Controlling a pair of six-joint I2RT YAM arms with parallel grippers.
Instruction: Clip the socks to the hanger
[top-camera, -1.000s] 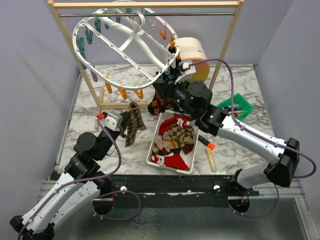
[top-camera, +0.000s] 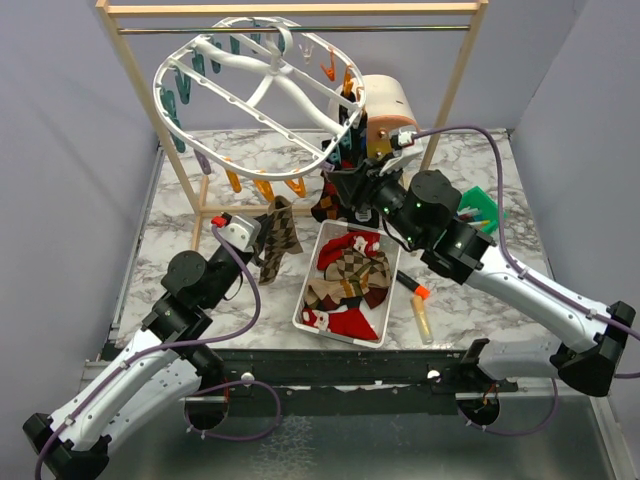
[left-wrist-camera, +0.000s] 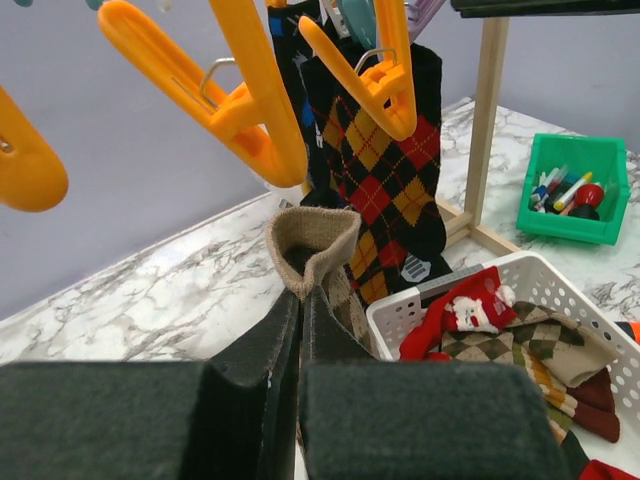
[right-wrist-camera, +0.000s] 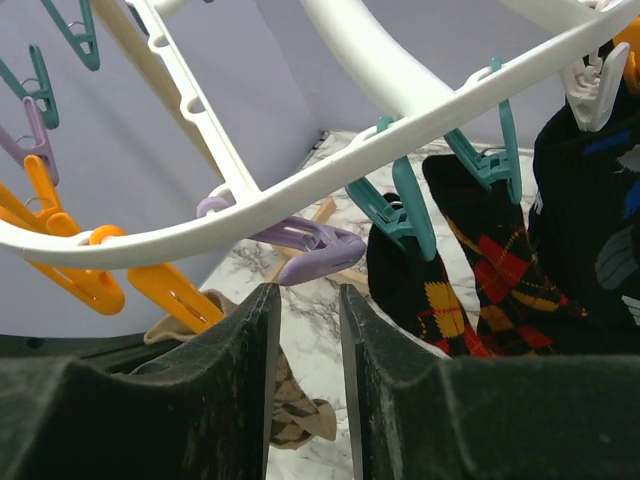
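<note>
The brown checkered sock (top-camera: 280, 240) hangs from my left gripper, which is shut on its upper part; the sock's folded top (left-wrist-camera: 312, 235) stands above the fingertips, just below an orange clip (left-wrist-camera: 285, 150) in the left wrist view. My right gripper is part open just under a purple clip (right-wrist-camera: 325, 258) on the white hanger (right-wrist-camera: 300, 190), nothing seen between its fingers. Dark argyle socks (right-wrist-camera: 500, 270) hang from teal clips (right-wrist-camera: 400, 208) to the right in the right wrist view. The same sock (right-wrist-camera: 290, 405) shows at lower left, near the orange clips (right-wrist-camera: 180, 295).
Below the hanger, a white basket (top-camera: 299, 318) holds red and brown checkered socks. A green bin (top-camera: 482, 208) with pens stands at the right. A dark marker with an orange end (top-camera: 412, 284) and a yellow tube (top-camera: 422, 318) lie beside the basket. The table's left side is clear.
My left gripper has moved right and toward the back with the sock, closer to the orange clips. The right gripper has shifted right, and the hanger has swung slightly right.
</note>
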